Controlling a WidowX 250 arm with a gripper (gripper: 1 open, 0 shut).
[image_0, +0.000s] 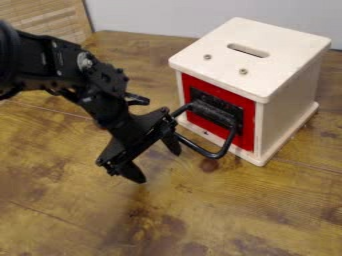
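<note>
A white wooden box (282, 100) with a slot and two bolts on top stands at the right. Its red front (198, 88) carries a black panel with a curved black handle (211, 152) sticking out toward the lower left. My black gripper (152, 164) points down just left of the handle, low over the table, with its fingertips apart and nothing visible between them.
The wooden table (227, 215) is clear in the foreground and to the left. A pale wall runs behind the box. A light wooden board stands at the upper left.
</note>
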